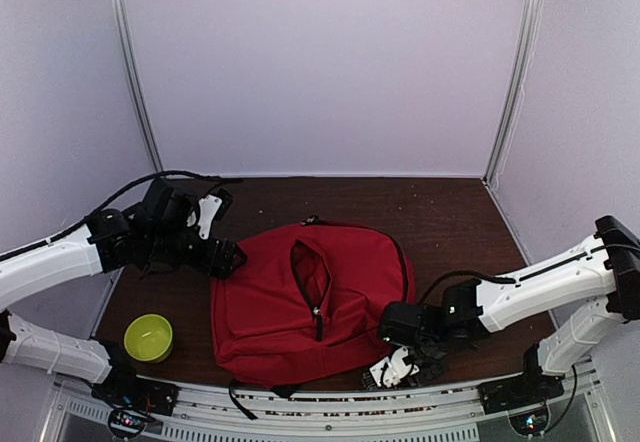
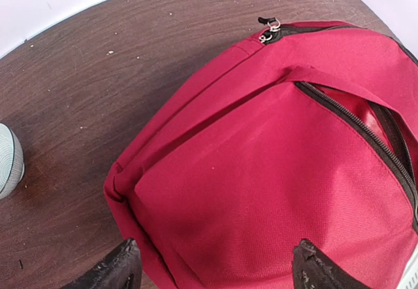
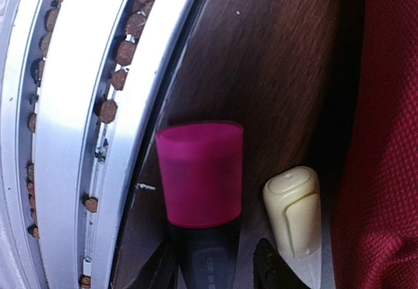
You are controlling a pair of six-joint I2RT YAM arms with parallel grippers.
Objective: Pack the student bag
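Note:
The red backpack [image 1: 270, 312] lies on the table with its front pocket partly unzipped. My left gripper stands open over the bag's left part, nothing between its fingers. My right gripper is down at the table's front edge beside the bag, its fingertips around the dark body of a marker with a magenta cap [image 3: 199, 171]; whether they touch it I cannot tell. A pale cream capped pen [image 3: 292, 214] lies just right of that marker, next to the bag's fabric [image 3: 385, 106]. Both are mostly hidden by the right arm in the top view.
A yellow-green bowl [image 1: 148, 337] sits at the front left. The metal rail [image 3: 78, 106] runs along the front edge close by the marker. The back of the table [image 1: 420, 202] is clear except for a pale grey round object at the left, near the bag.

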